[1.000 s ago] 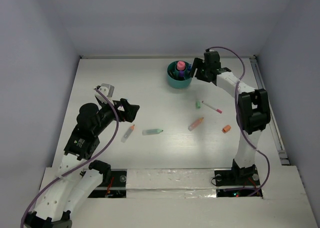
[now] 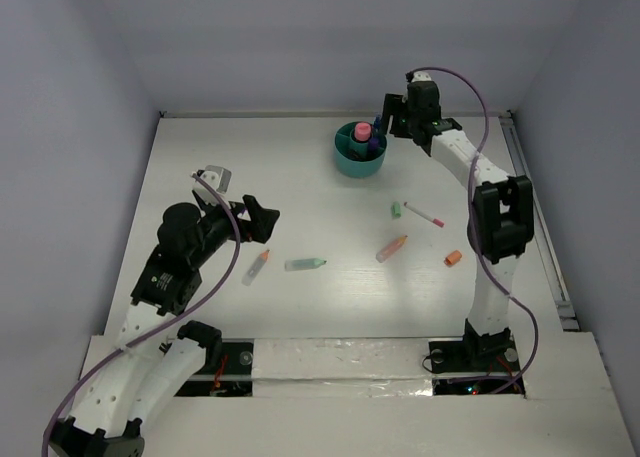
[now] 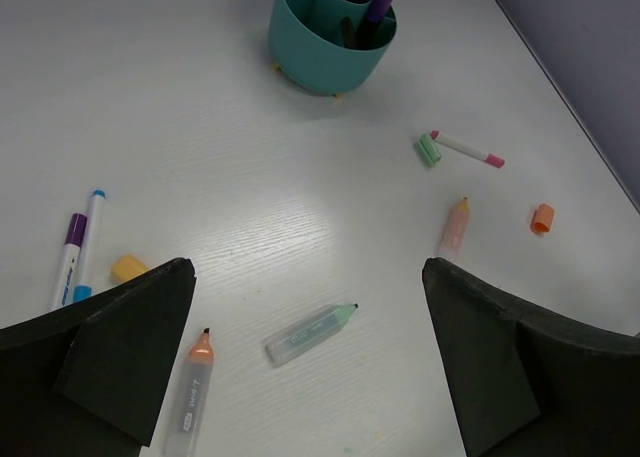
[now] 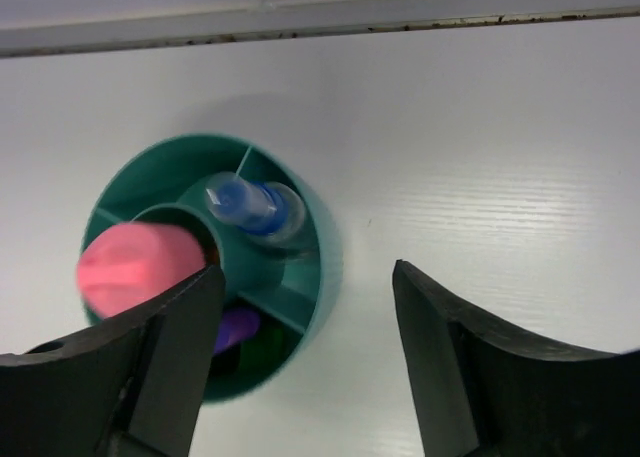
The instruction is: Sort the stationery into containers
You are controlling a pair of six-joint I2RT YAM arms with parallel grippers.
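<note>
A teal round organizer [image 2: 352, 161] holds pink, purple and blue items [image 4: 240, 203]. My right gripper is open just beside it. My left gripper hangs open over the left of the table. Loose below it lie an orange marker [image 3: 190, 407], a pale green marker [image 2: 305, 264], a pink-orange marker [image 2: 392, 248], a thin pink-capped pen [image 2: 425, 214], a small green piece [image 2: 395, 210] and an orange piece [image 2: 452, 258]. The left wrist view also shows a purple-capped pen [image 3: 68, 262], a blue-capped pen [image 3: 92, 237] and a yellow piece [image 3: 130, 268].
Walls enclose the white table [image 2: 200, 147] at the back and both sides. The organizer stands near the back edge. The back left and centre of the table are largely clear.
My right gripper has moved toward the back of the table, beside the organizer. The left arm is almost unchanged.
</note>
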